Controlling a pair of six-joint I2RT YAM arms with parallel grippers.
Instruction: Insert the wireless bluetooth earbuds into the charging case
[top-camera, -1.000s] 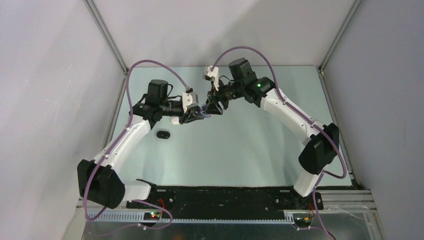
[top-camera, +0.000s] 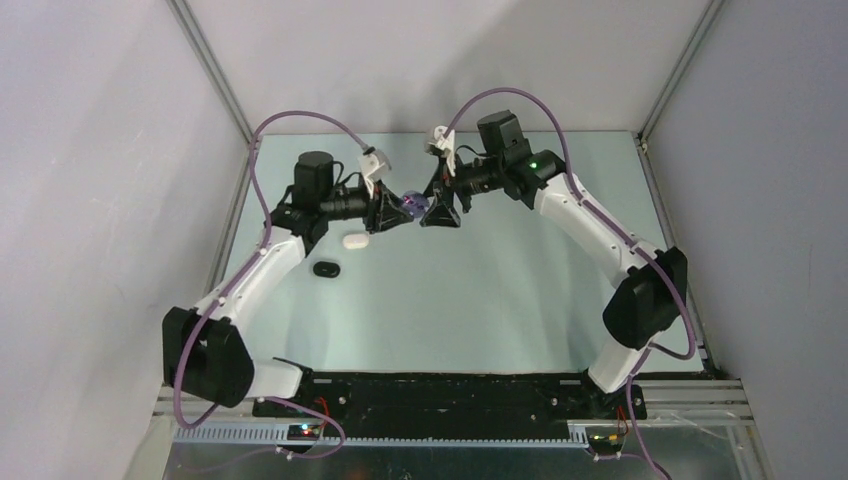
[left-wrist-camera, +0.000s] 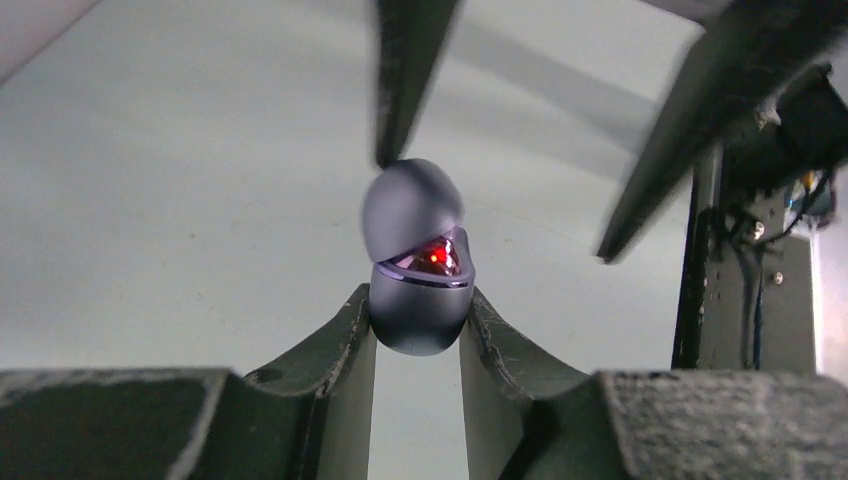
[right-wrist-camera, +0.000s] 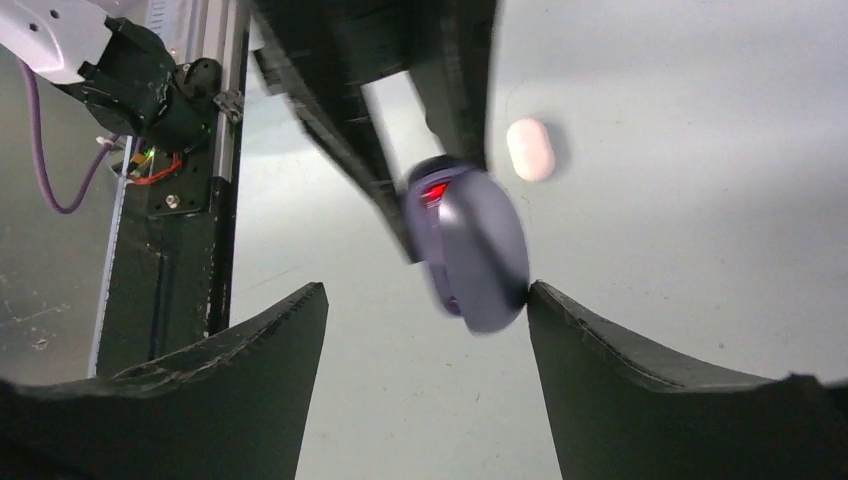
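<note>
A purple-grey earbud case (top-camera: 414, 204) with a red light inside is in the air between the two grippers. My left gripper is shut on its lower end, as the left wrist view shows; the case's lid (left-wrist-camera: 410, 205) sits tilted partly open above the red glow. My right gripper (top-camera: 440, 205) is open around the case, its fingers blurred on either side in the left wrist view. In the right wrist view the case (right-wrist-camera: 475, 250) is between and beyond its spread fingers. Whether an earbud is inside cannot be told.
A small white oblong piece (top-camera: 356, 241) and a black oblong piece (top-camera: 326, 269) lie on the pale table at the left. The table's middle front and right are clear. A rear wall stands close behind both arms.
Both arms have shifted: the right gripper has moved right and slightly up in the top view, and the left gripper has tilted, so more of the case shows between them.
</note>
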